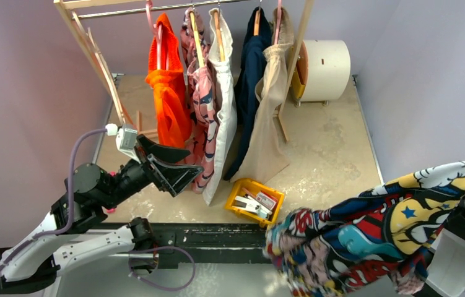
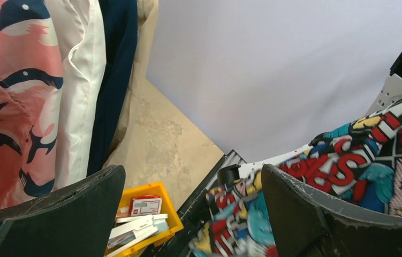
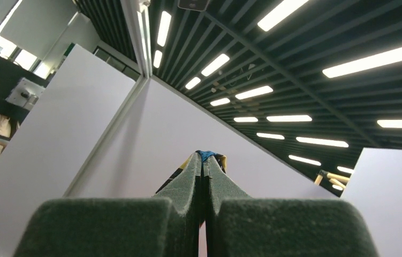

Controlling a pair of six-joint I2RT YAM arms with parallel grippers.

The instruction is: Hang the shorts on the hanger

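Bright comic-print shorts (image 1: 366,229) stretch across the lower right of the top view, trailing left over the table's front edge. In the right wrist view my right gripper is shut with a bit of blue and yellow cloth (image 3: 207,155) at its fingertips; in the top view its tips are out of sight. My left gripper (image 1: 183,167) stands open left of the yellow box, nothing between its fingers. The left wrist view shows the shorts (image 2: 343,166) behind and beside its right finger (image 2: 316,214). No empty hanger can be made out.
Orange (image 1: 169,93), pink whale-print (image 1: 204,99), white (image 1: 222,117), navy (image 1: 251,68) and beige (image 1: 270,105) garments hang on a rack. A yellow box (image 1: 279,197) with small items sits near the front edge. A white drum (image 1: 325,69) stands at the back right.
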